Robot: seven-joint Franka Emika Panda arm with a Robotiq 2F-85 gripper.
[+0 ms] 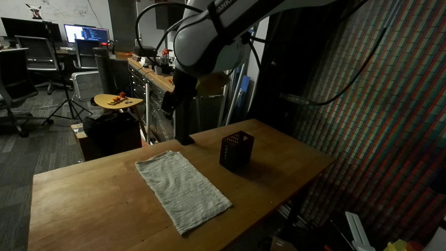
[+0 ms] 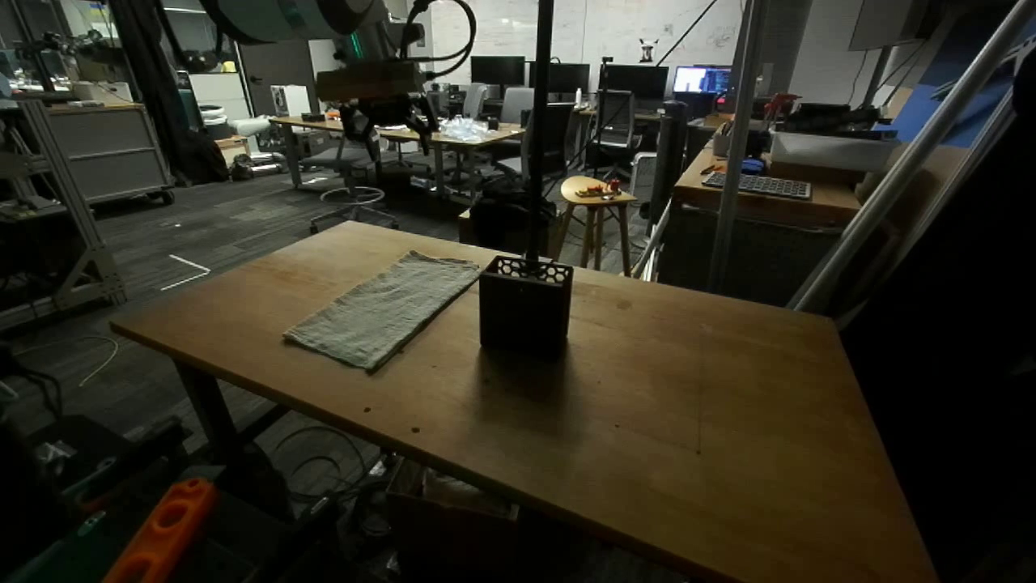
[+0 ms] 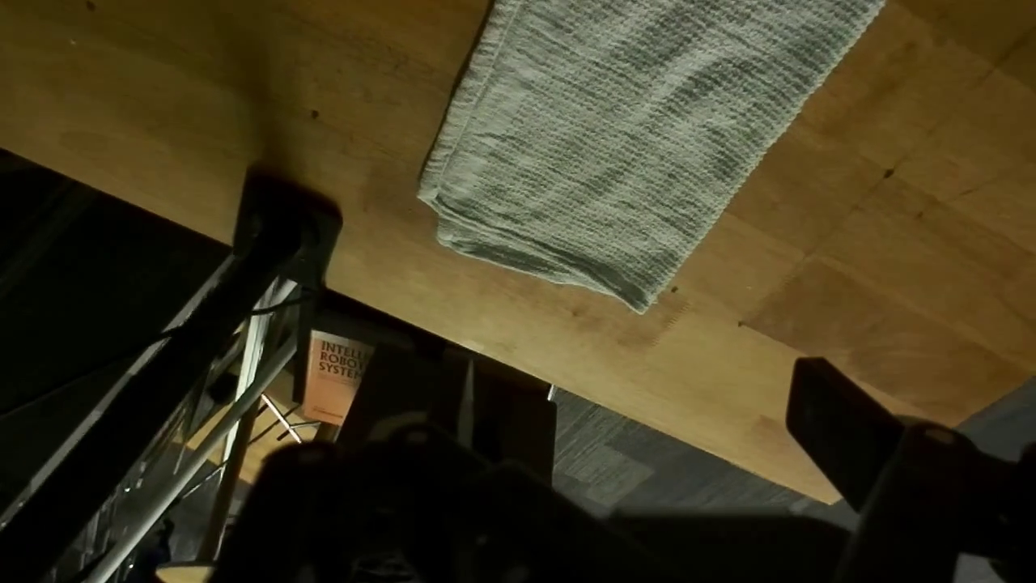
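Observation:
A folded grey-green towel (image 1: 184, 190) lies flat on the wooden table (image 1: 83, 205). Beside it stands a dark, upright holder (image 2: 525, 309) with perforated sides and an open top. High above the table's far side hangs my gripper (image 2: 393, 136), clear of both objects. In the wrist view the gripper is open, its dark fingers (image 3: 840, 427) wide apart with nothing between them. One end of the towel (image 3: 631, 146) shows ahead of them; its other end is cut off by the frame. The holder is outside the wrist view.
A dark vertical post (image 2: 540, 126) rises at the table's far edge, close to the holder. Beyond that edge are a small stool (image 1: 118, 101) and a drawer cabinet (image 1: 156, 98). Bare tabletop extends on both sides of the towel and holder.

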